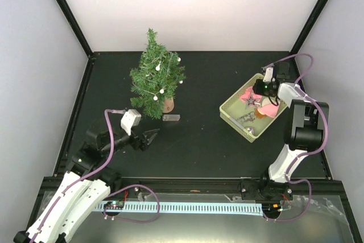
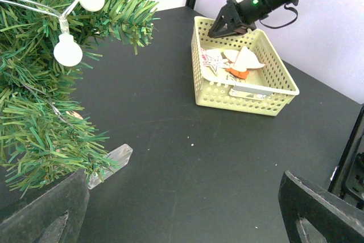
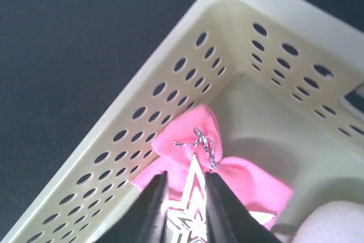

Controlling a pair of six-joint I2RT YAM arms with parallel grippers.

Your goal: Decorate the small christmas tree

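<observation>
The small green Christmas tree [image 1: 157, 72] stands left of centre, strung with white bulb lights. Right of it is a yellow basket [image 1: 234, 120] holding a silver-edged star [image 3: 196, 211], a pink bow [image 3: 196, 132] and other ornaments. My right gripper is above the basket's back part. Its blurred fingertips stand a little apart, the star showing between and below them; in the left wrist view a gap separates them from the star. Low in front of the tree, my left gripper [image 1: 152, 136] is open and empty.
A clear block [image 1: 171, 117] lies by the tree's wooden base [image 1: 168, 104]. In the basket are also an orange ornament [image 2: 238, 73] and a pale rounded one [image 3: 333, 223]. The dark table between tree and basket is clear.
</observation>
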